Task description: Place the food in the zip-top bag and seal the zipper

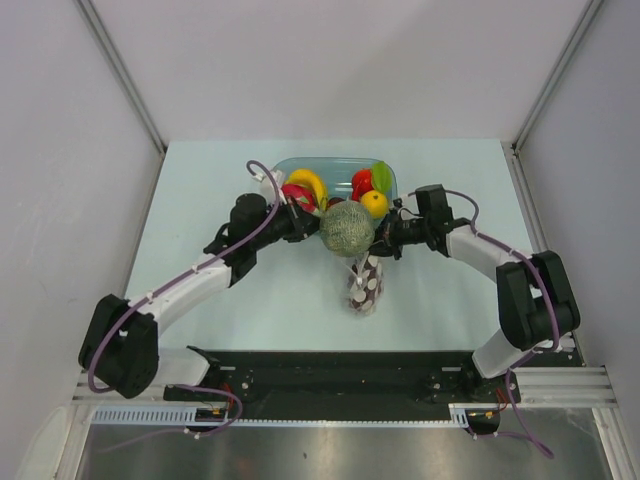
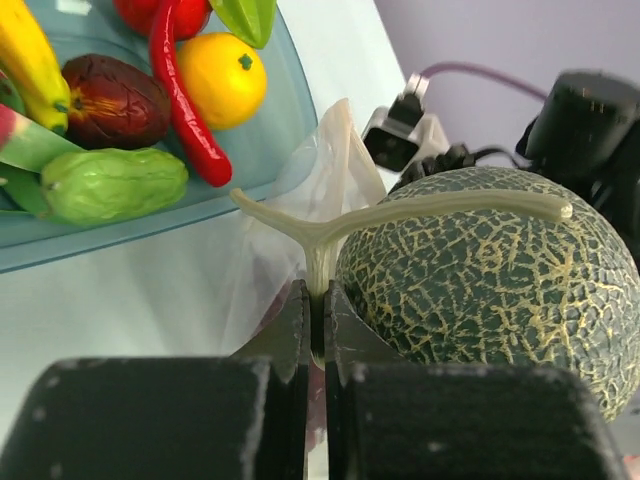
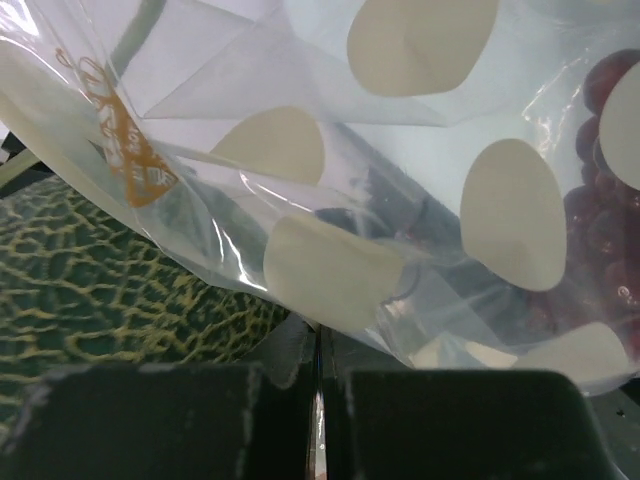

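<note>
A netted cantaloupe hangs by its stem from my left gripper, which is shut on that stem. The melon is over the upper part of the zip top bag, which is clear with pale dots and holds red grapes. My right gripper is shut at the bag's top edge, beside the melon; thin plastic runs down at its fingertips.
A blue bin at the back holds bananas, a red pepper, an orange, a chili, a dark avocado and green produce. The table is clear to the left and right.
</note>
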